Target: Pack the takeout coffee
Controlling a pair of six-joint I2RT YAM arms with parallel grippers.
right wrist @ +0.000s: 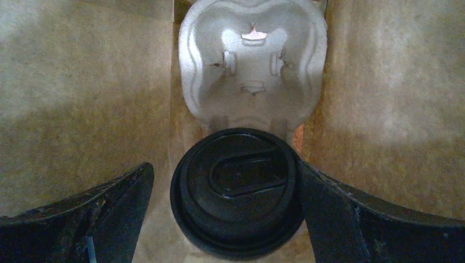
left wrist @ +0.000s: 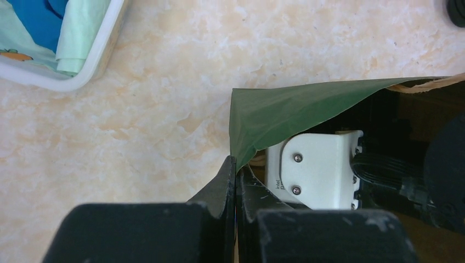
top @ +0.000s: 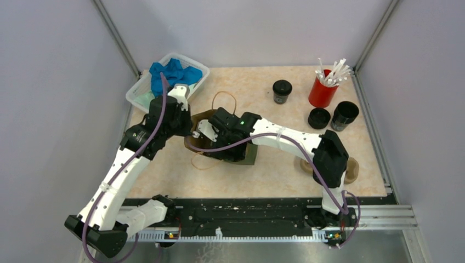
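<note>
A green-brown paper bag [top: 248,156] stands mid-table with rope handles. My left gripper is shut at the bag's upper edge, the green paper [left wrist: 296,107] pinched at its tips. My right gripper reaches down inside the bag, open, its fingers either side of a black-lidded cup [right wrist: 230,181]; whether they touch it I cannot tell. A pulp cup carrier [right wrist: 252,66] sits in the bag beside the cup. The top view hides the bag's inside under the right arm.
A white basket with blue cloths [top: 175,71] is at back left. A lidded cup [top: 282,90], a red straw holder [top: 322,93], black lids [top: 319,118] and a dark cup stack [top: 344,115] stand at right, with brown carriers [top: 351,170] partly under the arm.
</note>
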